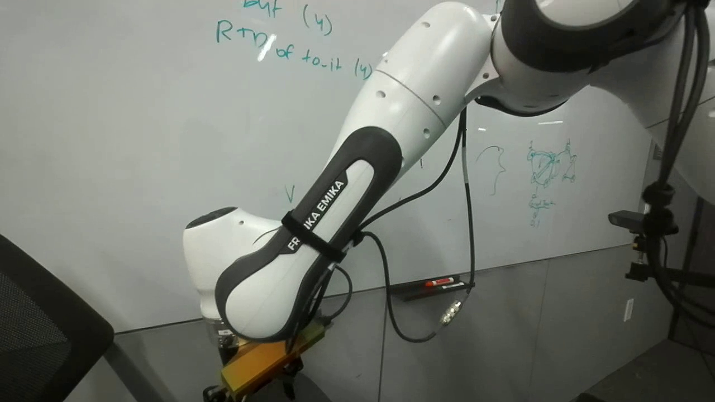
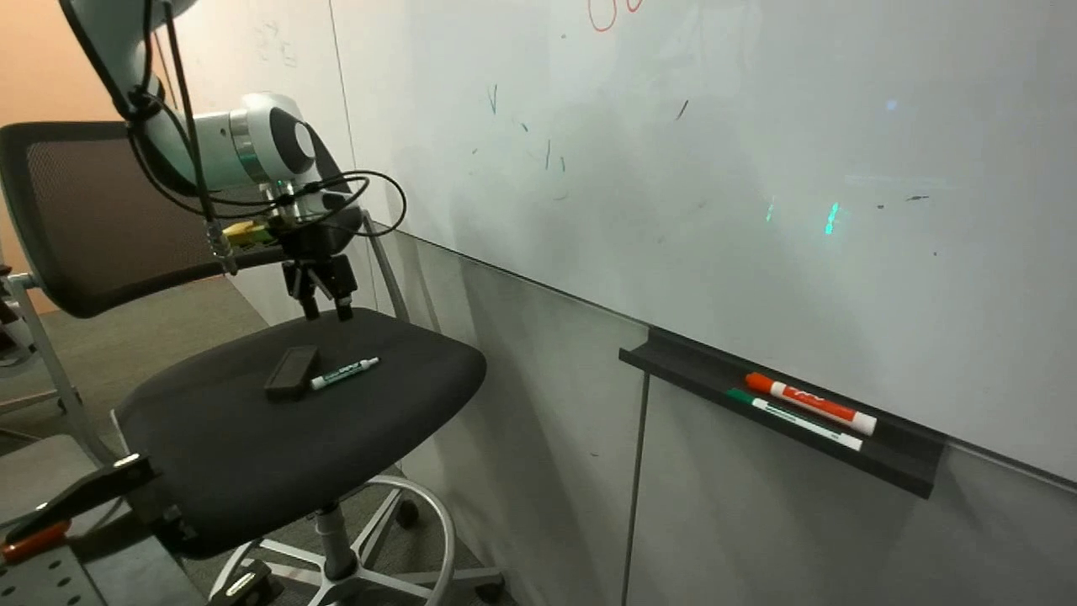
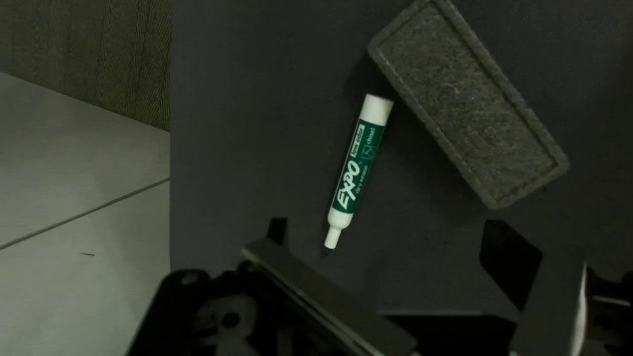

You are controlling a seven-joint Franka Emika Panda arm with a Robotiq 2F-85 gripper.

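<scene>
On the black chair seat lies an uncapped green Expo marker, its dark tip pointing toward my gripper in the wrist view. Close beside it rests a grey felt eraser; exterior view 2 shows both, the marker to the right of the eraser. My gripper points downward above the rear of the seat, its fingers spread wide with nothing between them. In exterior view 1 the gripper is mostly cut off by the bottom edge.
A black tray on the whiteboard wall holds a red marker and a green-capped marker. The chair's backrest stands behind the arm. The whiteboard rises alongside the seat.
</scene>
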